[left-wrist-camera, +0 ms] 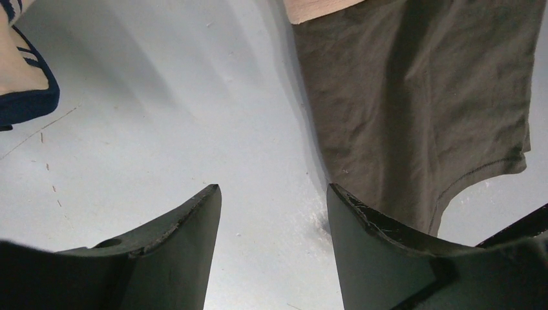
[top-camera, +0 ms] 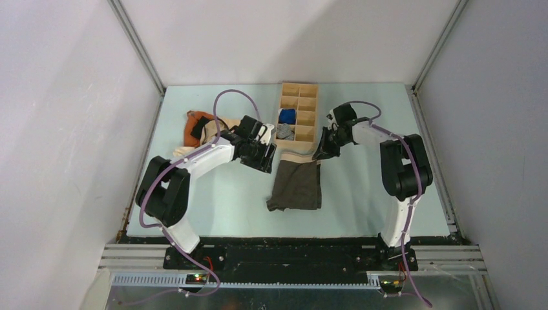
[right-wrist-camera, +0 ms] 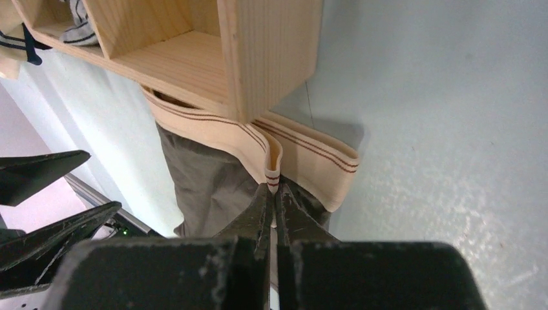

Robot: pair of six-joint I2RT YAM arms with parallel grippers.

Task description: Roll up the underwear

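Note:
The dark olive-brown underwear with a beige, striped waistband lies flat on the table below the wooden organizer, waistband toward it. My right gripper is shut on a fold of that waistband at its right part, pulling it up. My left gripper is open, just left of the underwear and above the table, with nothing between its fingers.
The wooden organizer holds blue and grey cloths; its edge is close to the waistband. A pile of clothes lies at the back left. The table's front and right areas are clear.

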